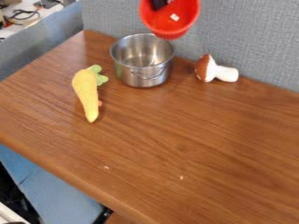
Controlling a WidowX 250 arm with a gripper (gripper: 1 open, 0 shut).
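Note:
A red bowl hangs high at the top centre of the view, above and behind the steel pot. The dark gripper is at the bowl's top, mostly cut off by the frame edge, so its fingers cannot be made out. A yellow corn-like toy with a green end lies left of the pot. A white toy mushroom with a brown cap lies on its side to the right of the pot.
The wooden table is bare across the front and right. A grey wall stands along the back. The table's left edge drops to a blue-grey surface.

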